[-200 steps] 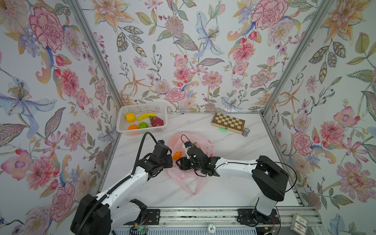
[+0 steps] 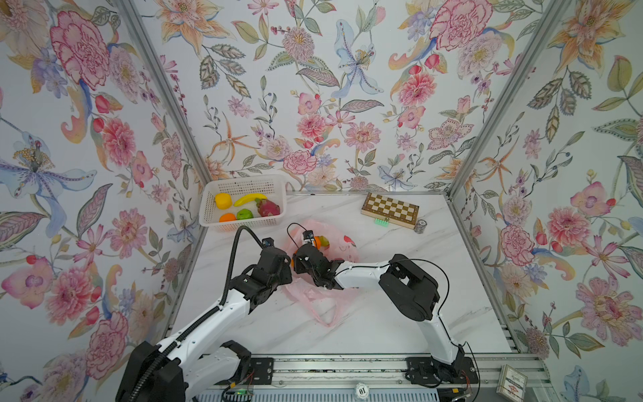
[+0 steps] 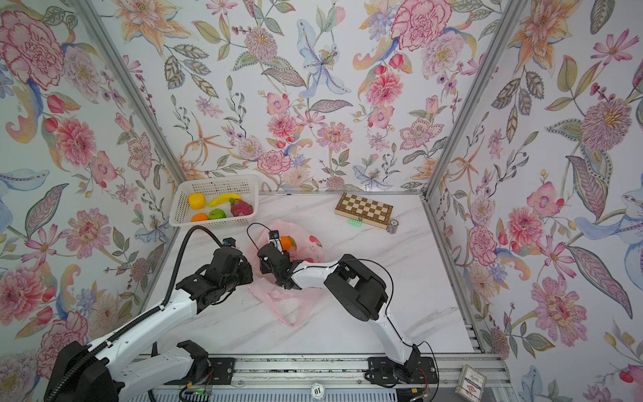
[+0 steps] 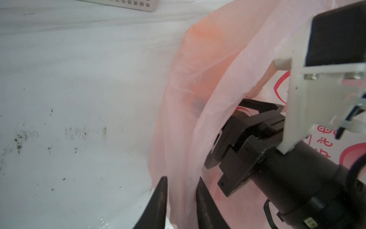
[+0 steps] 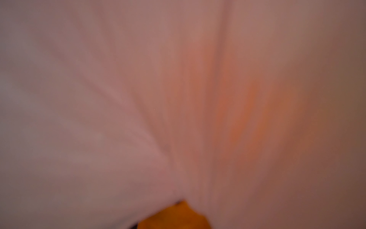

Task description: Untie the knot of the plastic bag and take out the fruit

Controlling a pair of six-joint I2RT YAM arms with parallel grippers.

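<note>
The pink plastic bag (image 2: 314, 303) lies spread and open at the table's middle. In the left wrist view its film (image 4: 186, 126) runs down between the parted fingers of my left gripper. My right gripper reaches inside the bag, its tips partly hidden behind the film. An orange-coloured fruit (image 2: 292, 266) shows beside those tips; whether it is held I cannot tell. Farther back in the bag sits an orange round fruit (image 3: 286, 242). Blurred film (image 5: 114, 114) covers most of the right wrist view, with an orange surface (image 5: 175, 217) at the bottom.
A white basket (image 2: 242, 225) holding several fruits stands at the back left. A chessboard box (image 2: 390, 209), a small green item (image 2: 381, 222) and a grey round object (image 2: 420, 226) are at the back right. Table space on the right is free.
My right gripper has moved left and slightly back, closer to my left gripper. The orange-coloured fruit near its tips now shows less and farther left. The left arm has hardly moved.
</note>
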